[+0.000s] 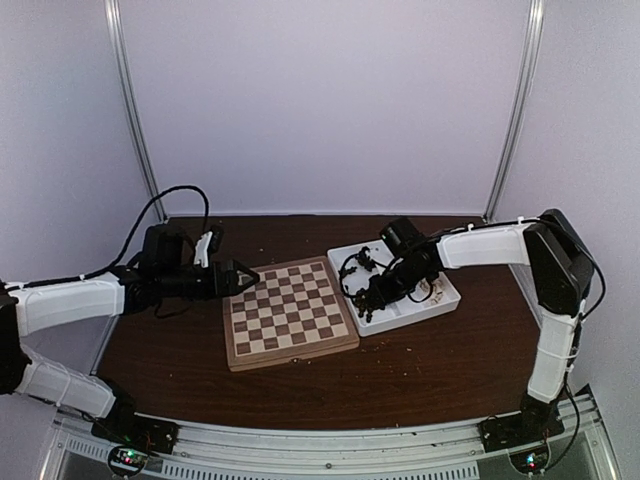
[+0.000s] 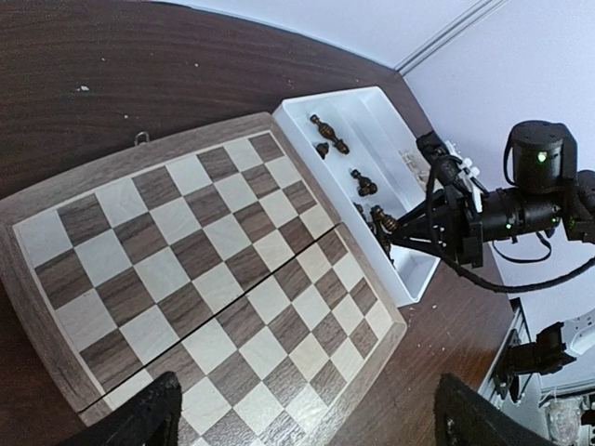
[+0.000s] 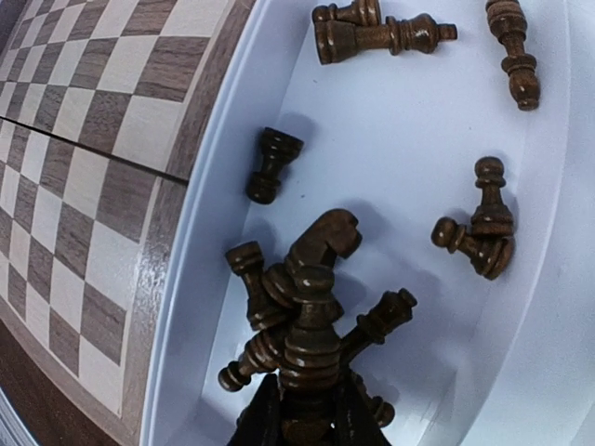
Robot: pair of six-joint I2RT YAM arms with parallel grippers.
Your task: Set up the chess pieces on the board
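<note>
The chessboard (image 1: 290,310) lies empty in the middle of the table. To its right is the white tray (image 1: 415,315). Several dark pieces lie on their sides in the tray, among them a knight (image 3: 325,240) in a pile and a pawn (image 3: 490,190) near the far wall. Over that pile, my right gripper is shut on a dark chess piece (image 3: 311,344), whose ringed upper part points away from the fingers; its lower end is mostly hidden. My left gripper stands open above the left part of the board, nothing between its fingers.
Light pieces (image 2: 414,165) lie in the tray's far compartment, partly behind the right arm. The tray stands close against the board's right edge. Bare table (image 1: 430,375) is free in front of the tray.
</note>
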